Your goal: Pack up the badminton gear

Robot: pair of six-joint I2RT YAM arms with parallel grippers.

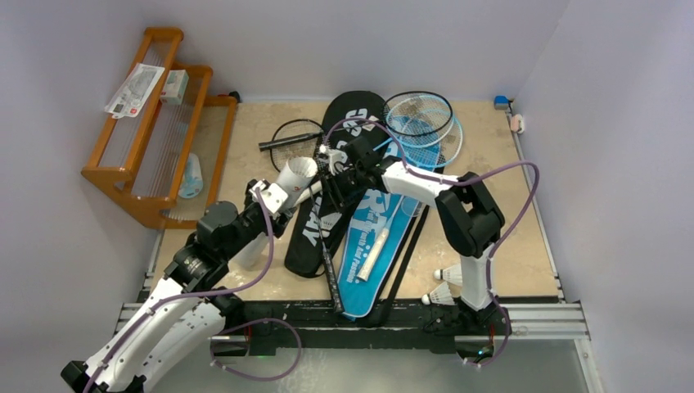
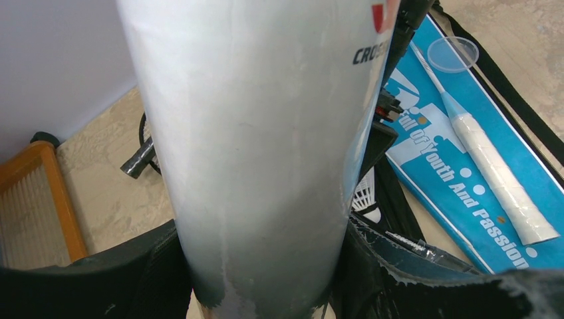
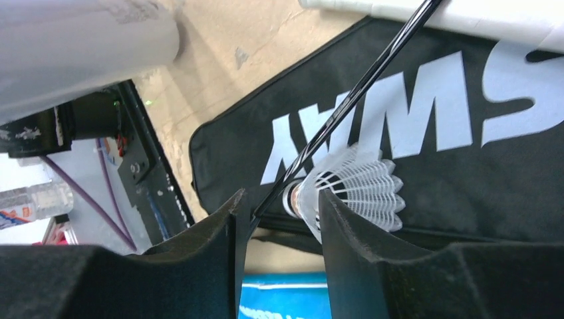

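Note:
My left gripper (image 1: 277,201) is shut on a white cylindrical tube (image 2: 253,133), upright at the left of the black bag (image 1: 304,254). My right gripper (image 1: 331,192) hangs over that bag, fingers part open around or near a thin black racket shaft (image 3: 346,106); whether they touch it is unclear. A white shuttlecock shape (image 3: 359,193) shows beneath. A white racket handle (image 3: 359,8) crosses the bag. The blue bag (image 1: 356,286) carries another white-handled racket (image 2: 499,173). Racket heads (image 1: 417,110) lie at the back; two loose shuttlecocks (image 1: 438,295) sit front right.
A wooden rack (image 1: 131,172) with packets stands on the left. Walls border the back and right. Bare tabletop (image 1: 499,213) shows at the right; the front edge runs below the bags.

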